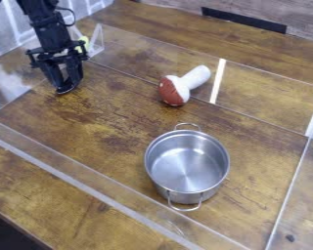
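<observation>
The black robot gripper (63, 80) is at the upper left, low over the wooden table near its left edge; whether it is open or shut, and whether anything is between its fingers, is too small and dark to tell. A toy mushroom (186, 84) with a red-brown cap and white stem lies on its side right of centre. A steel pot (187, 167) with two wire handles stands at the lower right.
The wooden table (94, 156) is largely bare between gripper, mushroom and pot. Clear low barriers run along its sides. A pale yellowish object, partly hidden, is behind the arm at the upper left.
</observation>
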